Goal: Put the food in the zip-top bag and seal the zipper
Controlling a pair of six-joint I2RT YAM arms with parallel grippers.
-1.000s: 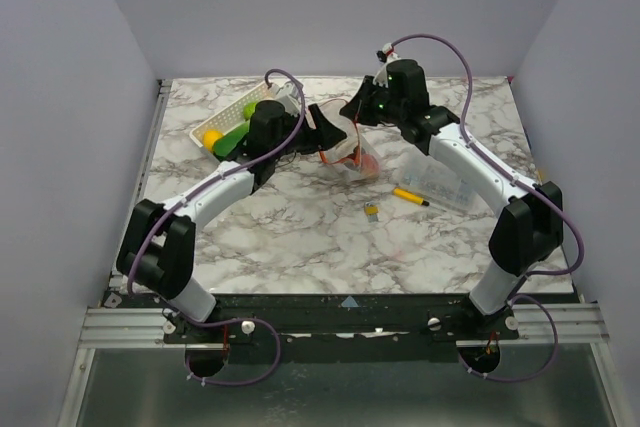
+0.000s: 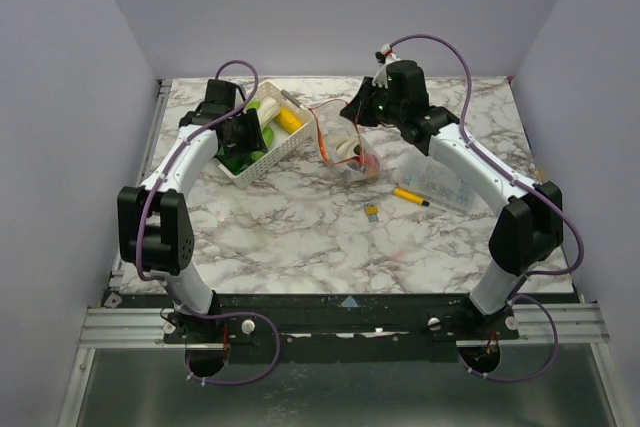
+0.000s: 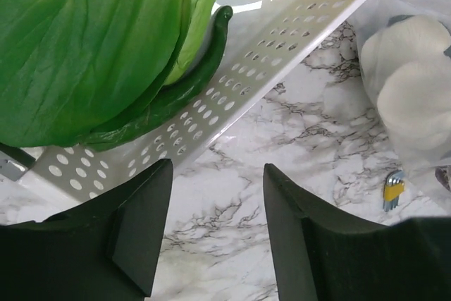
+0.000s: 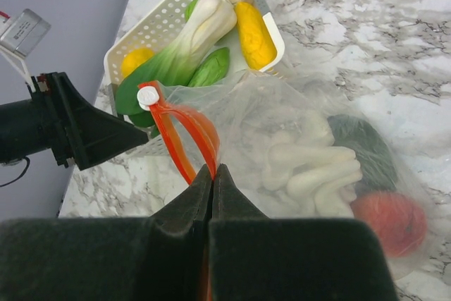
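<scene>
The zip top bag [image 2: 350,152] stands open mid-table, with white pieces, something dark green and something red [image 4: 387,220] inside. My right gripper is shut on its orange zipper edge and holds it up. My left gripper hangs open over the near end of the white perforated basket [image 3: 282,68], nothing between its fingers. The basket holds leafy greens [image 3: 91,47], a long green pepper [image 3: 183,89], bok choy [image 4: 204,26], a yellow vegetable [image 4: 255,37] and other produce.
A clear flat bag [image 2: 440,182], a yellow marker [image 2: 410,196] and a small yellow-and-grey item [image 3: 393,192] lie on the marble table. The front of the table is clear.
My left gripper has moved left, away from the bag and over the basket. The right arm holds still at the bag.
</scene>
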